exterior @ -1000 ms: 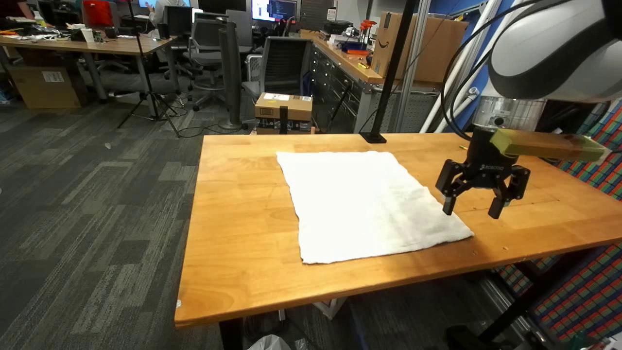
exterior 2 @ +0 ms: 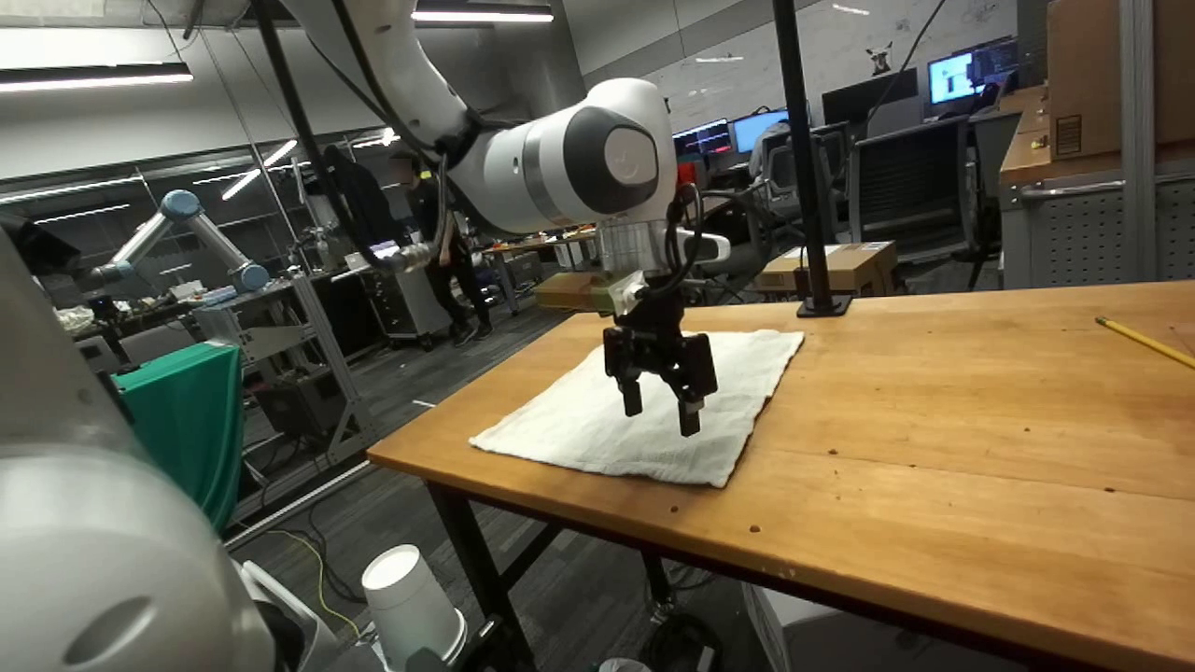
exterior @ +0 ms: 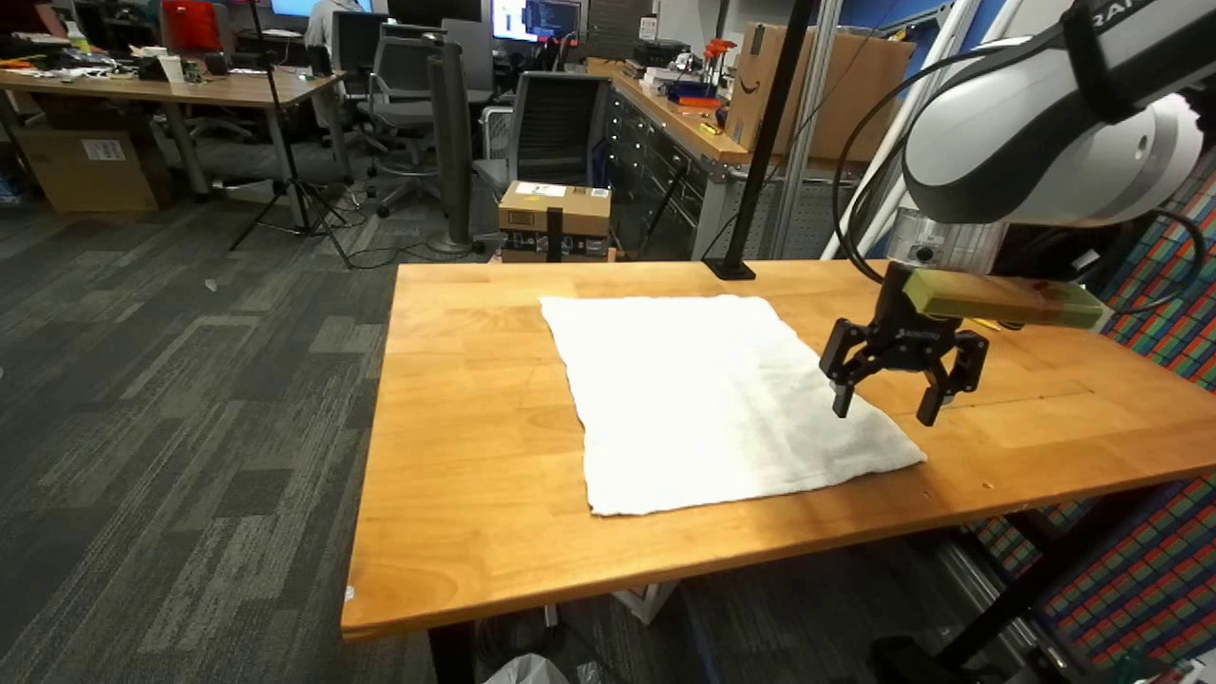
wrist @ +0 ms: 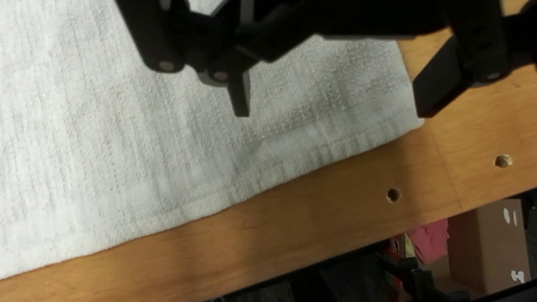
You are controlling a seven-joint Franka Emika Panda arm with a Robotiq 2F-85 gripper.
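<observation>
A white towel (exterior: 707,399) lies spread flat on the wooden table. My gripper (exterior: 885,417) is open above its near right part, apart from the cloth, with nothing between the fingers. From the second exterior view, the black gripper (exterior 2: 661,420) hangs over the towel (exterior 2: 571,420), fingertips pointing down. The wrist view shows one corner of the towel (wrist: 151,151) close to the right-hand finger (wrist: 440,83), and the open gripper spans the cloth just inside that corner. Part of the towel is hidden behind the gripper there.
The wooden table (exterior: 479,456) is otherwise mostly bare, its front edge close to the towel. A black post (exterior: 730,268) stands at the back edge. On the far side lies a yellow pencil (exterior 2: 1145,342). A cardboard box (exterior: 555,211) sits beyond the table.
My arm and open gripper have moved left in exterior view 1, from beside the towel's right corner to over the cloth. The towel has stayed put.
</observation>
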